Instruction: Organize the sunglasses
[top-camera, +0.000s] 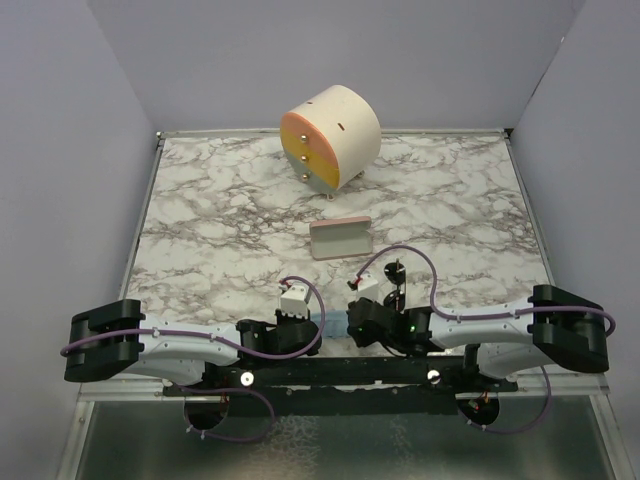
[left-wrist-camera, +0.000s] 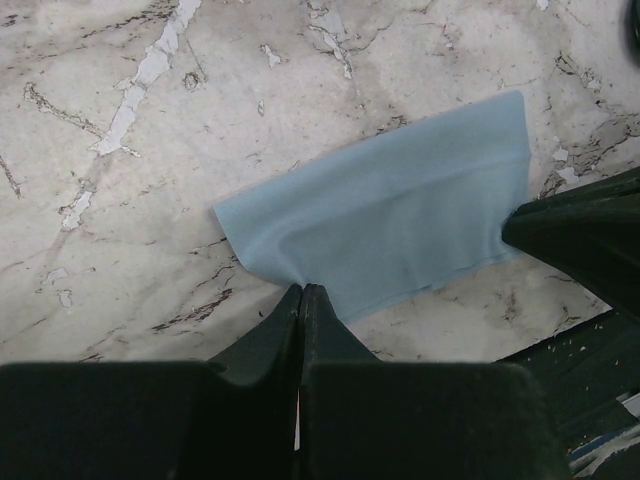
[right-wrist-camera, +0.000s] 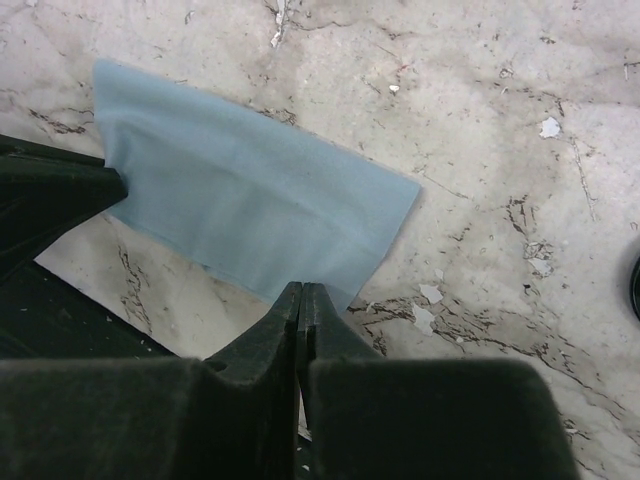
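Observation:
A light blue cloth (top-camera: 338, 324) lies folded flat on the table between my two grippers. My left gripper is shut, tips at the cloth's left end, where the fabric creases; whether any cloth is pinched between the tips cannot be made out. My right gripper is shut with nothing seen between its fingers, its tips over the lower edge near the cloth's right end. Black sunglasses (top-camera: 397, 272) rest just behind the right gripper, partly hidden by the arm. Farther back is an open, shallow grey case (top-camera: 341, 242) with a pinkish lid edge.
A cream drum-shaped cabinet (top-camera: 345, 130) with a coloured front and round knobs stands at the back. Marble-patterned table (top-camera: 210, 220) is bare on both sides of the case. Walls enclose the left, back and right.

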